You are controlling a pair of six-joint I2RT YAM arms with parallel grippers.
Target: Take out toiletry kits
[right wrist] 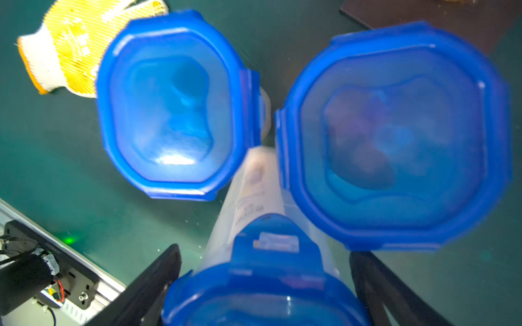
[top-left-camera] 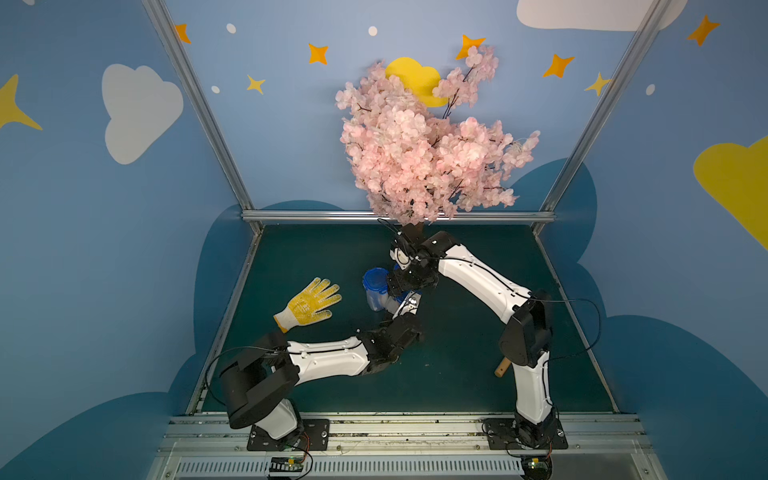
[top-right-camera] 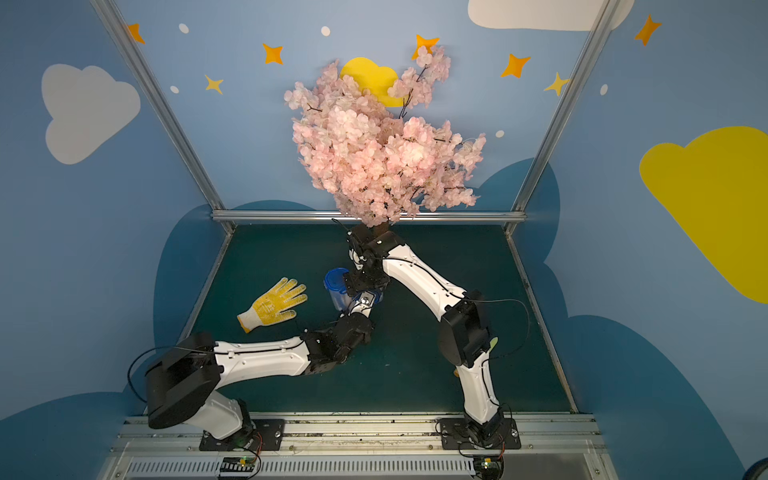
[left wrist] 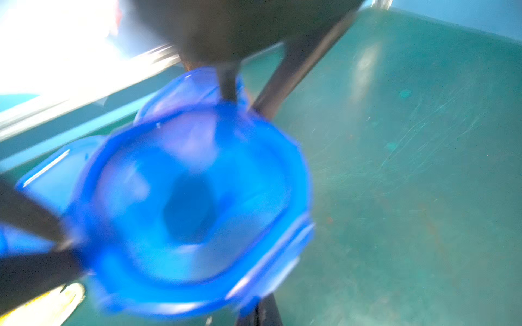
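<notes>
Three clear containers with blue lids show in the right wrist view. One container (right wrist: 174, 114) stands at left and another container (right wrist: 397, 135) at right. The third container (right wrist: 266, 293) is at the bottom, between the fingers of my right gripper, which is open; whether they touch it is unclear. A white printed item (right wrist: 252, 190) shows through its wall. Seen from the left wrist, this third container's lid (left wrist: 190, 260) is close and blurred. My left gripper is shut just below the lid's lower edge, nothing visible between its fingers.
A yellow and white glove (top-left-camera: 310, 304) lies on the left side of the table. Behind the arms stands a pink blossom tree (top-left-camera: 432, 152). A wooden handle (top-left-camera: 502, 367) shows beside the right arm. The table's front middle is clear.
</notes>
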